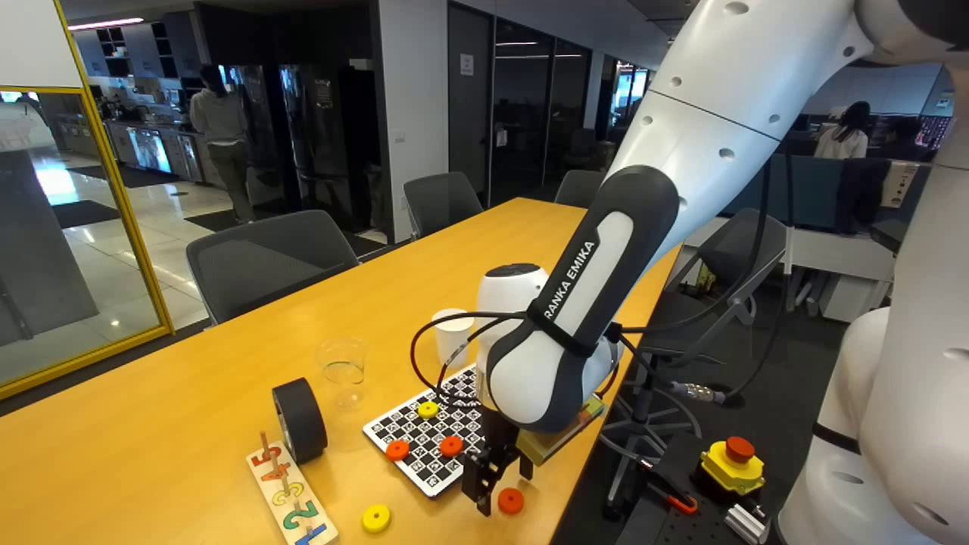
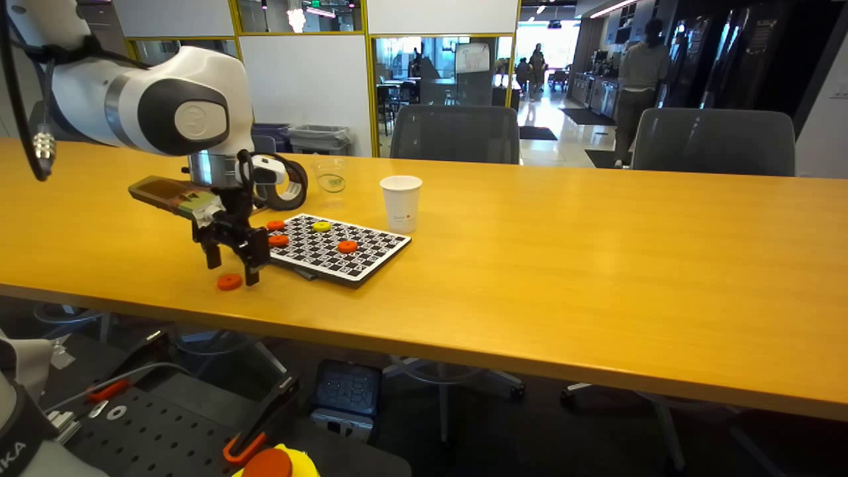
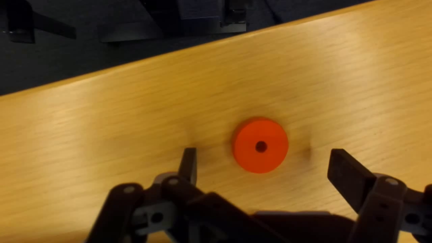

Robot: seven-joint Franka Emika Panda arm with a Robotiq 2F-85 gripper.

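A red disc [image 3: 261, 145] with a small centre hole lies flat on the bare table near its edge. In the wrist view it sits between and just ahead of the spread fingertips of my gripper, touching neither. The gripper is open and holds nothing. Exterior view 1 has the gripper [image 1: 502, 481] low over the table beside the red disc [image 1: 510, 500]. From the other side, the gripper [image 2: 232, 274] hangs just above the red disc [image 2: 230, 281]. A checkered board [image 1: 409, 431] carries red discs and one yellow disc [image 1: 428, 410].
A yellow disc [image 1: 376, 518] lies on the table by a wooden number board [image 1: 288, 495] with pegs. A black ring-shaped roll [image 1: 300, 419], a clear glass [image 1: 343, 368] and a white cup [image 2: 401, 203] stand around the checkered board. Free table spreads right in exterior view 2.
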